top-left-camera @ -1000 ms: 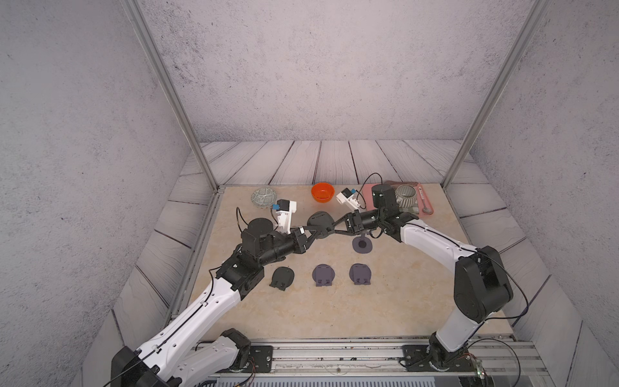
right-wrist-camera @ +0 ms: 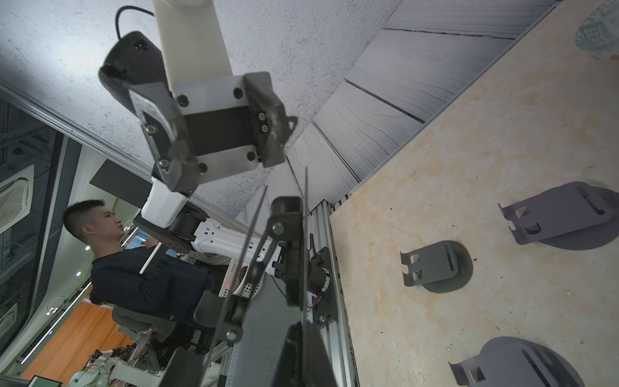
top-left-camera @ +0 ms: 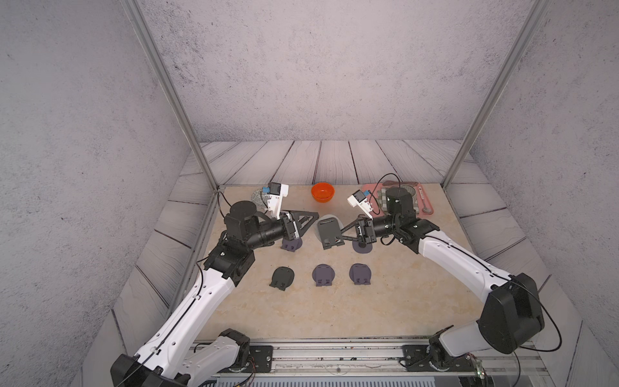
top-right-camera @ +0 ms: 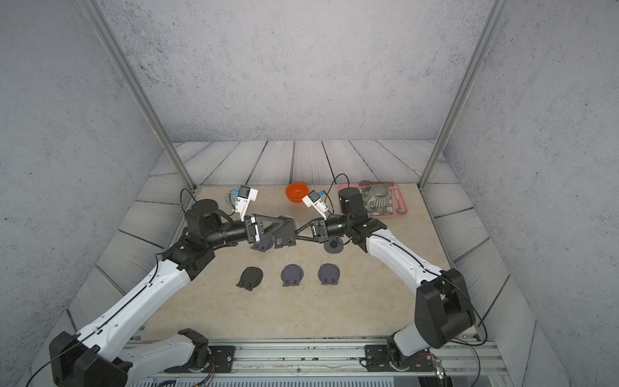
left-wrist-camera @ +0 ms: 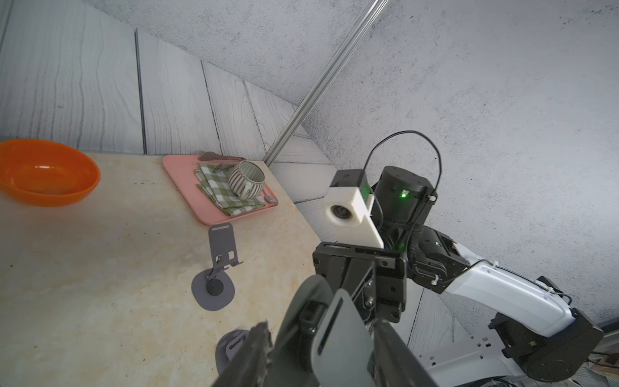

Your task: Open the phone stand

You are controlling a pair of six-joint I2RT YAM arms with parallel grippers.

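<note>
The dark grey phone stand [top-left-camera: 330, 233] is up off the table between the two arms. My right gripper [top-left-camera: 343, 233] is shut on its lower right edge. In the left wrist view, the stand's two plates [left-wrist-camera: 343, 338] stand slightly apart, with the linkage between them. The right wrist view shows those plates [right-wrist-camera: 305, 258] nearly edge-on, spread at a narrow angle. My left gripper [top-left-camera: 316, 217] is part open by the stand's upper left edge. In the left wrist view, its blurred fingers [left-wrist-camera: 256, 354] flank the stand; whether they touch it cannot be told.
Other folded stands [top-left-camera: 323, 274] lie on the table below the arms. One purple stand [left-wrist-camera: 223, 248] has its panel raised. At the back are an orange bowl [top-left-camera: 322, 192] and a pink tray [top-left-camera: 425, 199] with a cup. The front table strip is clear.
My right gripper has turned and shifted the stand slightly right and nearer; a lighter plate now shows behind the front one. My left gripper has shifted slightly left.
</note>
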